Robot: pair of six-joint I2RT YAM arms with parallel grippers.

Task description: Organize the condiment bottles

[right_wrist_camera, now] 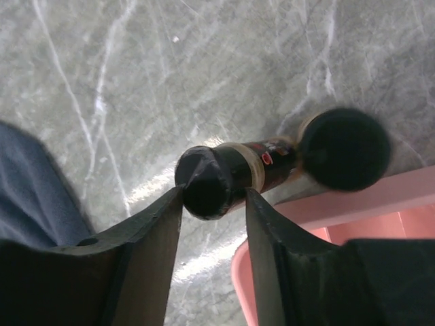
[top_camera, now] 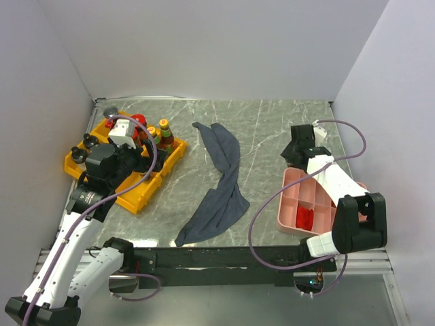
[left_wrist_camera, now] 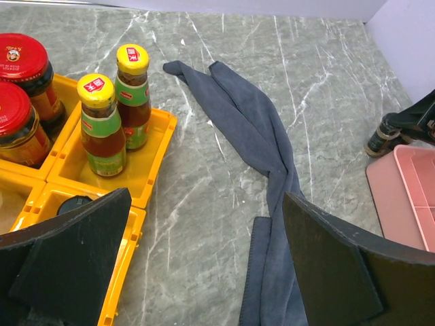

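In the right wrist view, a small black-capped bottle (right_wrist_camera: pixel 206 183) has its cap between the fingertips of my right gripper. The fingers are part way apart, close to the cap's sides; whether they grip it cannot be told. Beside it is a second black-capped bottle (right_wrist_camera: pixel 344 149), against the pink bin's wall. My left gripper hangs open and empty near the yellow crate (left_wrist_camera: pixel 162 139). That crate holds two yellow-capped sauce bottles (left_wrist_camera: pixel 102 129), red-lidded jars (left_wrist_camera: pixel 24 58) and, in the top view, black-capped shakers (top_camera: pixel 79 155).
The pink bin (top_camera: pixel 291 197), with compartments and a red item (top_camera: pixel 304 217) inside, sits under the right arm. A dark grey cloth (top_camera: pixel 221 183) lies across mid-table. Bare marble (top_camera: pixel 262 136) shows between the cloth and my right gripper.
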